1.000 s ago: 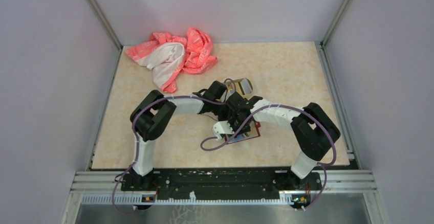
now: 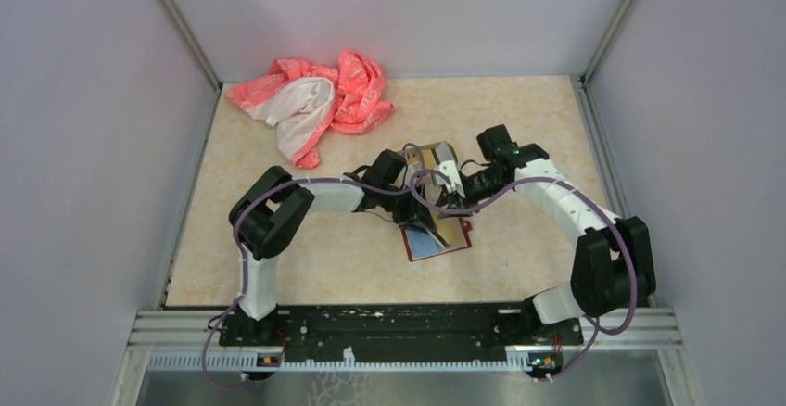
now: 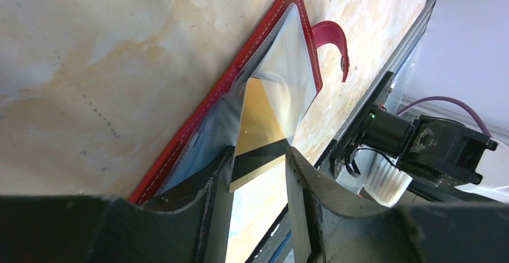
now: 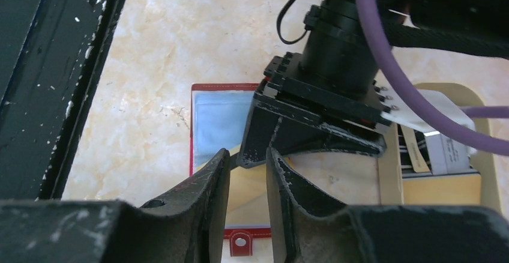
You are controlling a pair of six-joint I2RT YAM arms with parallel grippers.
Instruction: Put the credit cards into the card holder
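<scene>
The red-edged card holder (image 3: 316, 65) lies on the table with clear and blue sleeves. A gold card with a black stripe (image 3: 258, 113) sits in it, partly under the clear plastic. My left gripper is over the holder with its fingers apart, either side of the card's near end; whether it touches the card I cannot tell. My right gripper is raised to the right of the left one, its fingers apart, with nothing visible held. The left gripper's body hides part of the holder in the right wrist view.
An open box (image 4: 489, 173) with several cards stands behind the holder. A pink-and-white cloth (image 2: 360, 91) lies at the back left. The table is clear in front and at the right.
My right arm has moved back and to the right, off the holder, uncovering more of it. My left gripper has shifted slightly.
</scene>
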